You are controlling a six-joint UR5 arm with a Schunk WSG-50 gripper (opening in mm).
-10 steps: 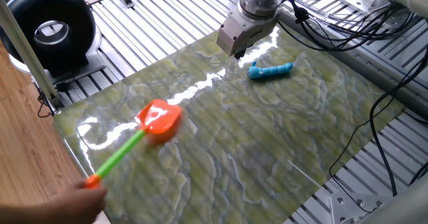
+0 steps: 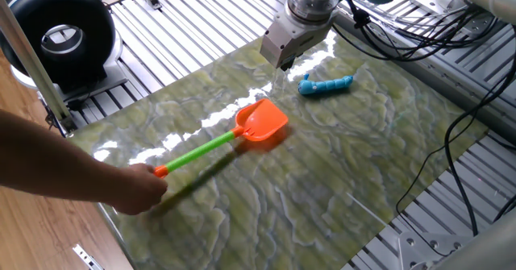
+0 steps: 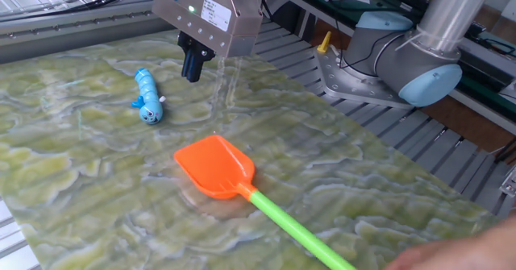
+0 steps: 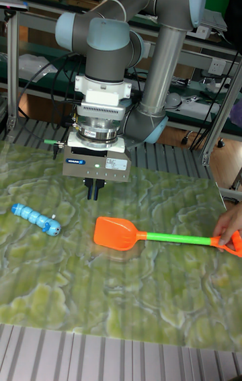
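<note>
A toy shovel with an orange scoop [image 2: 263, 120] and a green handle [image 2: 199, 152] is held by a person's hand [image 2: 139, 191] from the table's side. Its scoop is over the middle of the table, close to the surface. A blue segmented caterpillar toy [image 3: 147, 97] lies on the table, apart from the scoop. My gripper [image 4: 93, 189] hangs above the table, fingers down, between the toy and the shovel in exterior view 3. Its two dark fingers are close together; the gap is too small to judge. Nothing is visible hanging from them.
The green marbled tabletop [image 2: 266, 213] is otherwise clear around both toys. A black ring-shaped object [image 2: 60, 36] stands off the table's left side in exterior view 1. Loose black cables [image 2: 439, 40] run behind and right of the table.
The hand has brought the shovel inward from the table's left side, its scoop now nearer my gripper and the caterpillar. My arm and the caterpillar show no clear movement.
</note>
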